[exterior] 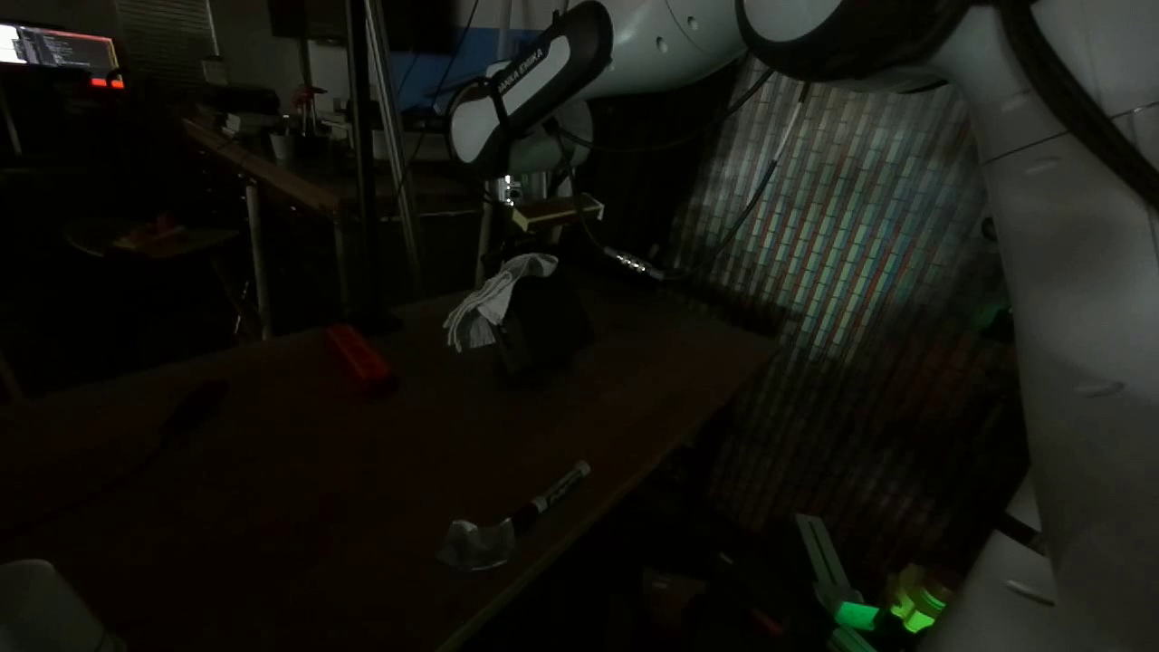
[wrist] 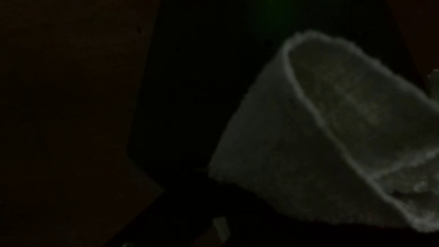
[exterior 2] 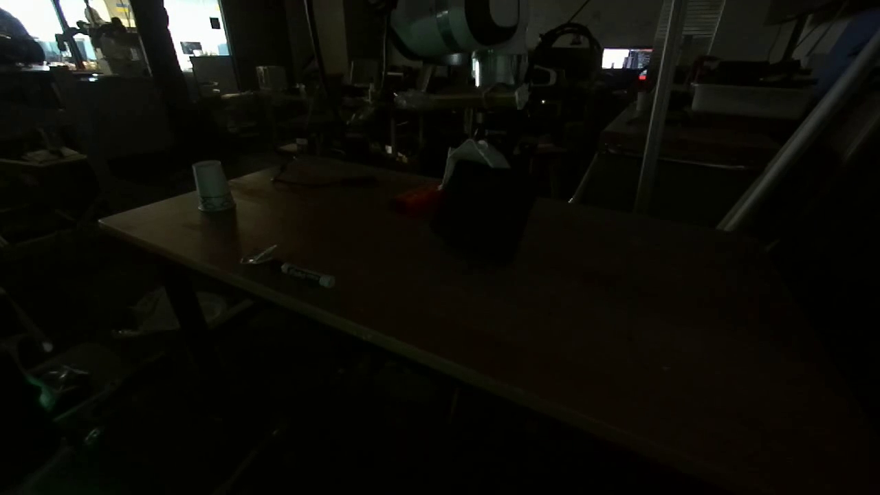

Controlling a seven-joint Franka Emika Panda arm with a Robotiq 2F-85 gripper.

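Note:
A pale cloth (exterior: 502,299) drapes over the top of a dark box (exterior: 551,326) on the table and hangs down its left side in exterior view 1. The box looks tilted. My gripper (exterior: 529,245) is right above the cloth, its fingers mostly lost in darkness; it is open. In the wrist view the cloth (wrist: 267,164) fills the right side with an open fold, over the black box (wrist: 197,90). Whether the fingers touch the cloth or the box is hidden by the dark.
A red block (exterior: 359,359) lies left of the box. Near the table's front edge are a marker (exterior: 560,485) and a crumpled clear wrapper (exterior: 478,543). An upside-down cup (exterior 2: 214,186) stands at the table's far left corner in exterior view 2.

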